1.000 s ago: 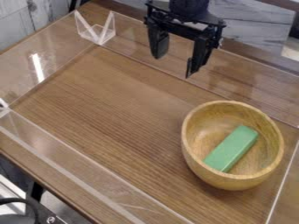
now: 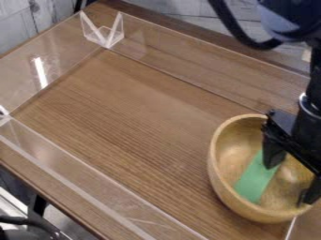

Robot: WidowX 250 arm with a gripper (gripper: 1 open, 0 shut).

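Note:
A tan oval bowl [image 2: 231, 142] sits at the lower right, holding a green block [image 2: 256, 174]. My black gripper [image 2: 286, 161] reaches down from the top right into the bowl, beside the green block at its right, and covers part of the bowl. It stands open; whether the fingers touch the block is unclear.
A clear plastic piece [image 2: 103, 28] stands at the back left. The wooden table [image 2: 113, 112] is clear across its middle and left. Its left edge runs along the side of the view.
My gripper has come down and toward the viewer, from above the table at the back to inside the bowl. The bowl and green block have shifted a little toward the viewer and to the right.

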